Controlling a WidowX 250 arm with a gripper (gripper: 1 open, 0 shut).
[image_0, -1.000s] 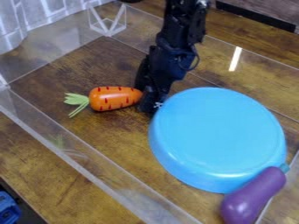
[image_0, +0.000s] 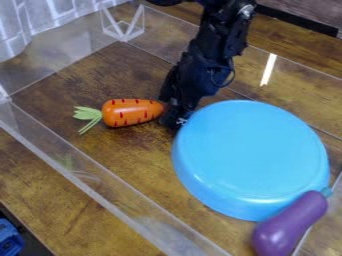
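Note:
A dark robot arm reaches down from the top middle of the camera view, and its gripper (image_0: 175, 108) is low over the wooden floor at the right end of an orange toy carrot (image_0: 130, 112) with green leaves. The dark fingers blend together, so whether they are open or closed on the carrot cannot be made out. A large light blue round lid or dish (image_0: 249, 155) lies just right of the gripper.
A purple toy eggplant (image_0: 286, 222) lies by the blue piece at the bottom right. Clear plastic walls (image_0: 67, 170) border the workspace. Bare wood shows left of and behind the carrot. A blue object (image_0: 7, 240) is at the lower left edge.

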